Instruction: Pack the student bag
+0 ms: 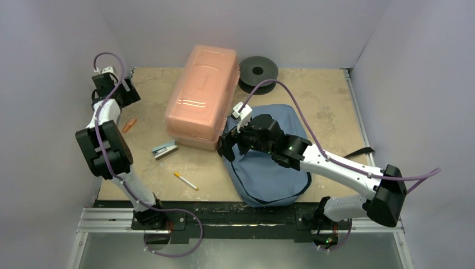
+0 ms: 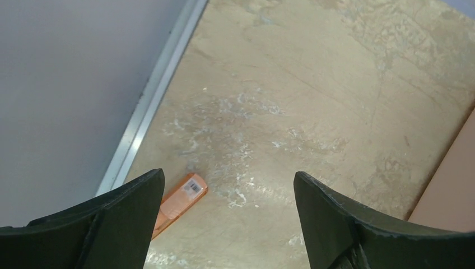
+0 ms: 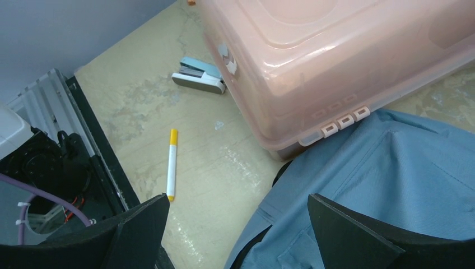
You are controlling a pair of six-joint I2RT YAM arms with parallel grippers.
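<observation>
My left gripper (image 1: pixel 126 92) is open at the far left of the top view, above a small orange item (image 1: pixel 129 124), which shows between and below its fingers in the left wrist view (image 2: pixel 182 199). My right gripper (image 1: pixel 229 145) is open over the near-left part of the blue bag (image 1: pixel 269 179), empty between its fingers. A closed translucent pink box (image 1: pixel 200 95) stands left of the bag. A stapler (image 1: pixel 164 149) and a white marker with yellow cap (image 1: pixel 186 181) lie on the table.
A black spool (image 1: pixel 263 70) stands behind the bag. Walls surround the table (image 1: pixel 325 101) on the back and sides; a black strap (image 1: pixel 358 152) lies at the right edge. The table's back right is clear.
</observation>
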